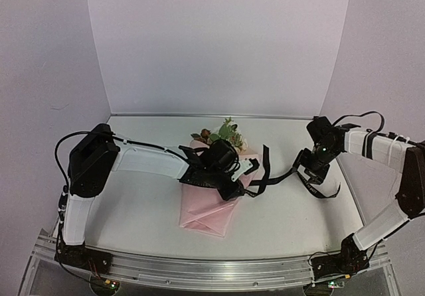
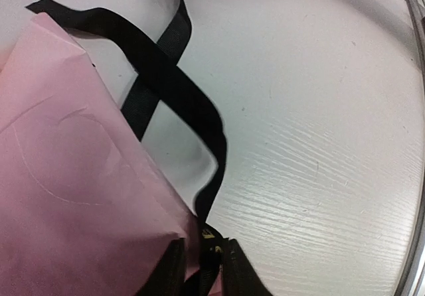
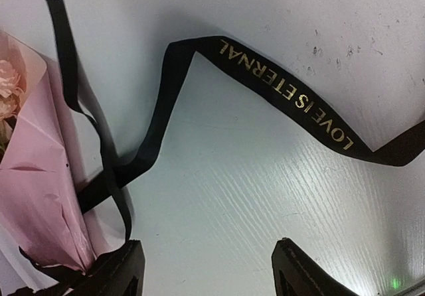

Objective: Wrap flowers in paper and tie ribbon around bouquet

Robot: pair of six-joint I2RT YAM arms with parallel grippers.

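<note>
The bouquet's pink wrapper (image 1: 202, 210) lies mid-table, its flowers (image 1: 229, 133) at the back end. Over its right side reaches my left gripper (image 1: 242, 178). In the left wrist view a black ribbon (image 2: 211, 243) passes between that gripper's blurred fingers (image 2: 165, 269), which stand slightly apart with pink paper visible in the gap. One ribbon tail curls up beside the wrapper; the other runs right along the table. My right gripper is open, nothing between its fingers, with the gold-lettered ribbon (image 3: 292, 97) lying loose on the table. The ribbon under the wrapper is hidden.
White table (image 1: 139, 210) is clear on the left and at the front right. A metal rail (image 1: 199, 266) runs along the front edge. Walls close in the sides and the back.
</note>
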